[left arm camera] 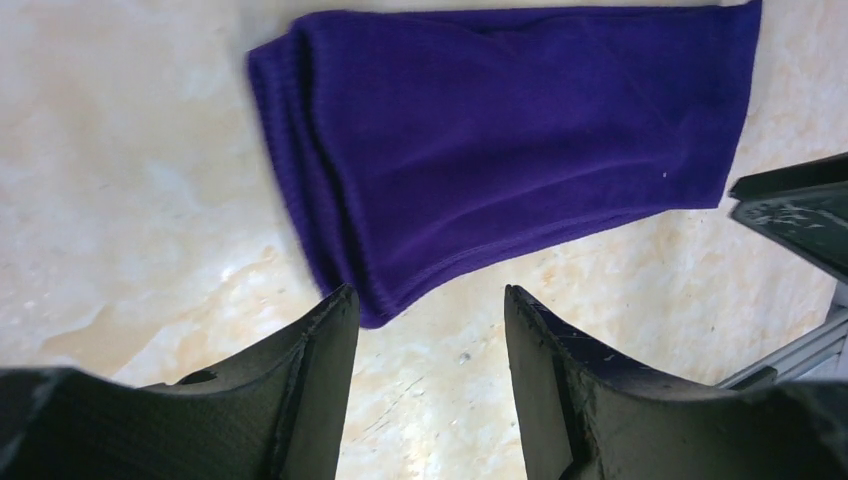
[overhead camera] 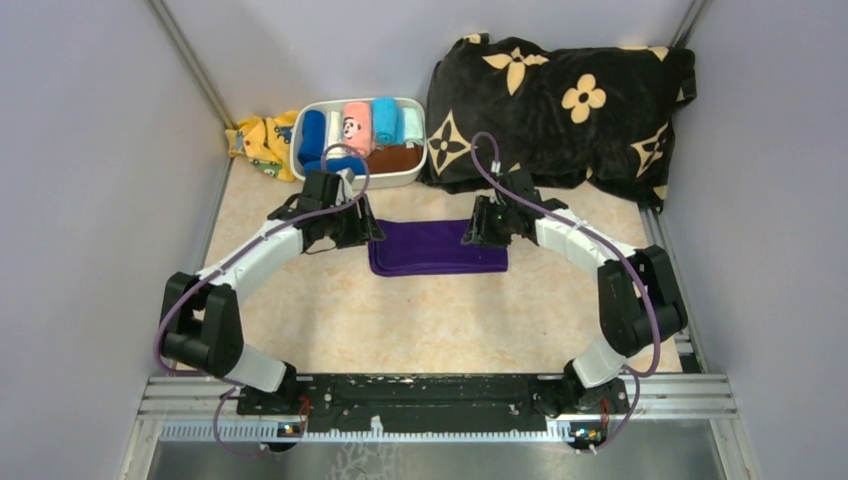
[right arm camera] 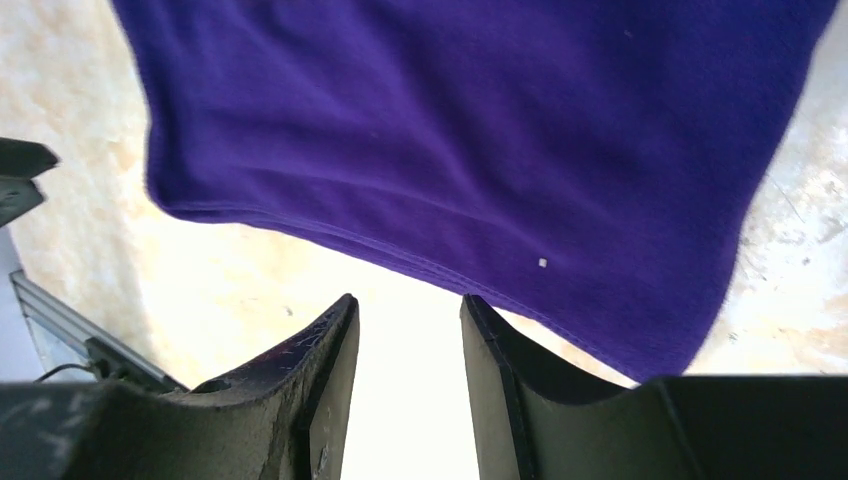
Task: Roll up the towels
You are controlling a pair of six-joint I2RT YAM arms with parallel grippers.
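A purple towel (overhead camera: 425,255) lies flat and folded on the table, with a doubled, slightly rumpled edge at its left end, clearest in the left wrist view (left arm camera: 480,130). My left gripper (overhead camera: 362,225) hangs open over that left end, nothing between its fingers. My right gripper (overhead camera: 483,225) is open above the towel's right part, also empty; in the right wrist view the towel (right arm camera: 480,150) spreads ahead of its fingertips.
A white bin (overhead camera: 400,175) of rolled towels stands at the back, beside a yellow cloth (overhead camera: 260,145) on its left and a large black patterned blanket (overhead camera: 560,120) on its right. The front of the table (overhead camera: 430,330) is clear.
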